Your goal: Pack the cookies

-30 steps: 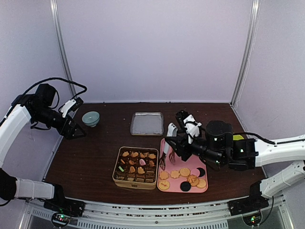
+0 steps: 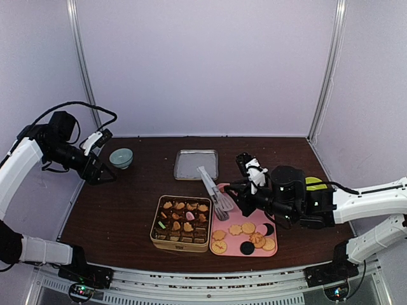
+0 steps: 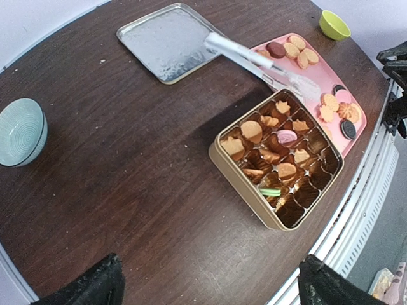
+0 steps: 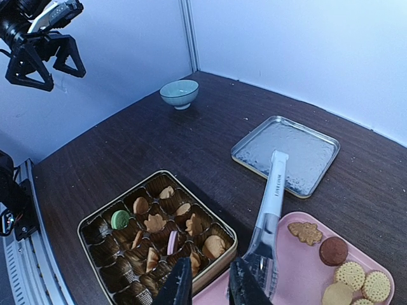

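Observation:
A gold box (image 2: 180,243) with compartments holds several cookies at the front centre. A pink board (image 2: 229,249) to its right carries more loose cookies, among them a round brown one (image 4: 333,251). White-handled tongs (image 2: 210,187) lie slanted at the board's left part, beside the box. My right gripper (image 2: 232,194) is over the board, just right of the tongs, with its fingers low in the right wrist view; how far apart they stand is unclear. My left gripper (image 2: 102,175) hangs open at the left, away from the box.
A steel tray (image 2: 196,165) lies at the back centre, a pale blue bowl (image 2: 121,158) at the back left, a yellow-green bowl (image 3: 332,28) at the right behind my right arm. The table's left middle is clear.
The tongs have shifted left and tilted, their handle now leaning toward the steel tray. My right gripper has moved slightly. The left arm has not moved.

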